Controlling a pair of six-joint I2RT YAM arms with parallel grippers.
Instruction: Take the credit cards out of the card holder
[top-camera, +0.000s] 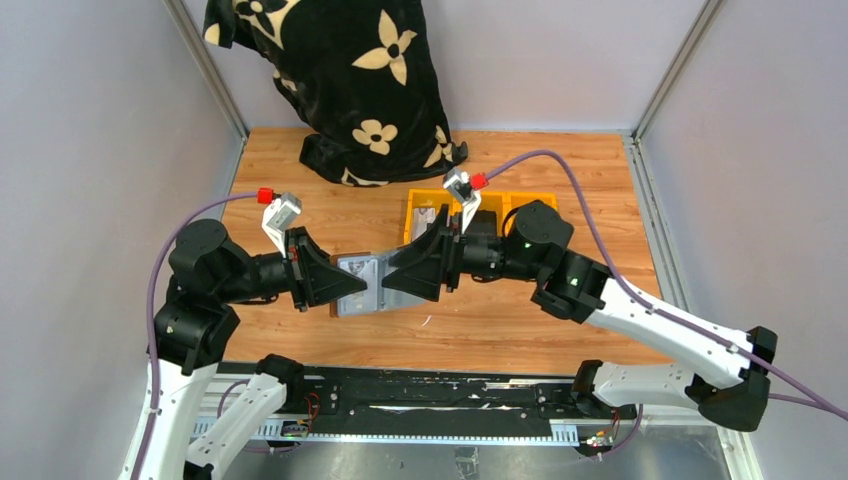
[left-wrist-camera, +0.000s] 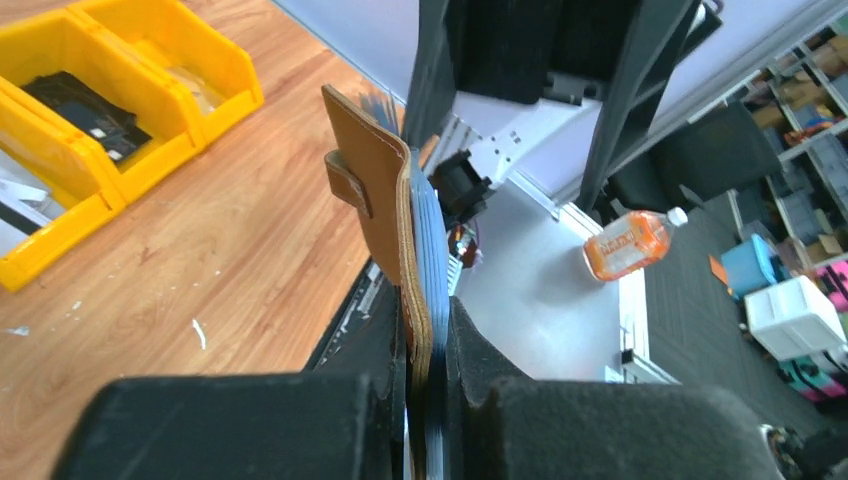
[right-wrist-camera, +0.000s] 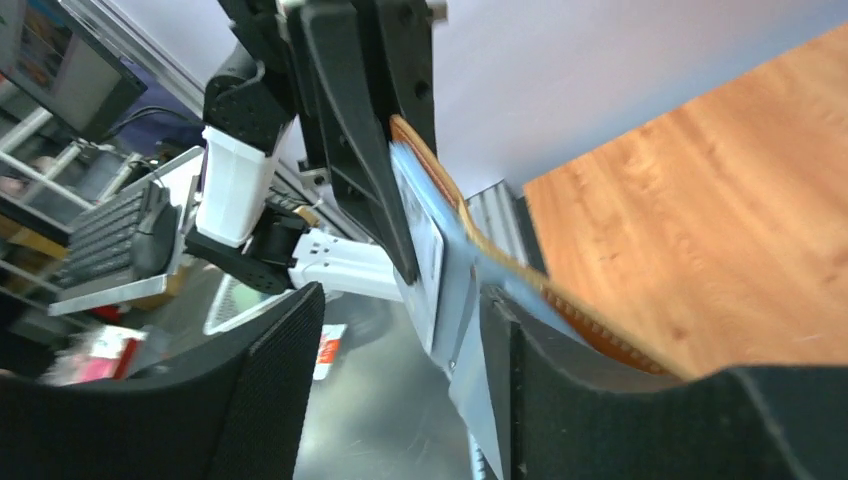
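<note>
The brown card holder (left-wrist-camera: 372, 185), its clear bluish sleeves (left-wrist-camera: 432, 240) fanned beside the cover, is held in the air above the table. My left gripper (top-camera: 362, 286) is shut on its left edge; the left wrist view has the holder pinched upright between the fingertips. A pale card (right-wrist-camera: 424, 250) shows in a sleeve near the left fingers. My right gripper (top-camera: 392, 268) stands part open at the holder's other side, its fingers spread around the sleeves. In the right wrist view the sleeves pass between its fingers, with room on one side. Whether they touch a finger is unclear.
Behind the right gripper, a yellow divided bin (top-camera: 409, 215) holds a dark item and pale items. A black flowered cloth (top-camera: 370, 90) hangs at the back. A small white scrap (top-camera: 426, 321) lies on the wooden table (top-camera: 500, 345), whose front is clear.
</note>
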